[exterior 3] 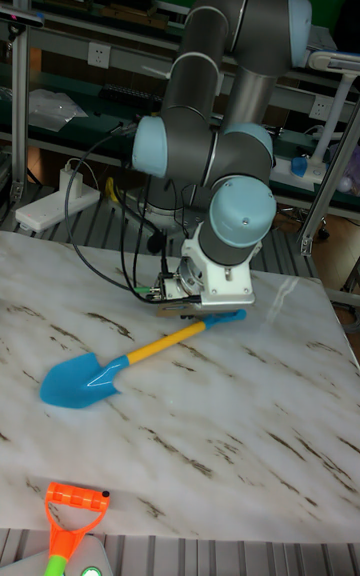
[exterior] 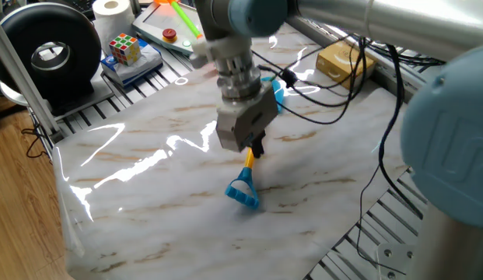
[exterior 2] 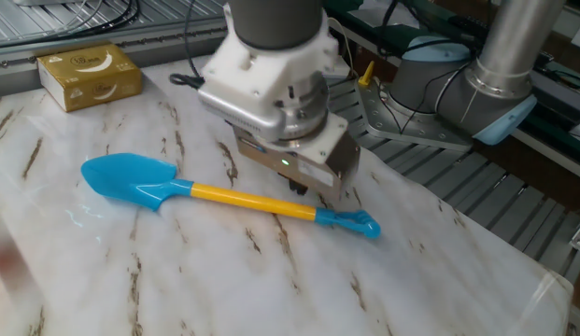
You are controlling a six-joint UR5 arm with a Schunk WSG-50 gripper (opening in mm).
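Note:
A toy shovel with a blue blade [exterior 2: 131,179], yellow shaft [exterior 2: 252,201] and blue D-shaped handle [exterior: 243,191] lies flat on the marble-patterned table. My gripper [exterior: 257,146] is over the handle end of the yellow shaft in exterior view 1, covering much of the shaft. From the side, in exterior view 2, the gripper [exterior 2: 299,187] appears just behind the shaft, close to the handle. Its dark fingers are small and mostly hidden under the gripper body, so their opening does not show. The shovel rests on the table, and no grasp on it is visible.
A yellow box [exterior 2: 90,77] stands at the table's back edge. Beyond another edge are a Rubik's cube [exterior: 125,49] on a blue-white box, and an orange-handled toy [exterior 3: 77,507]. Loose cables [exterior: 342,101] hang beside the arm. The table around the handle is clear.

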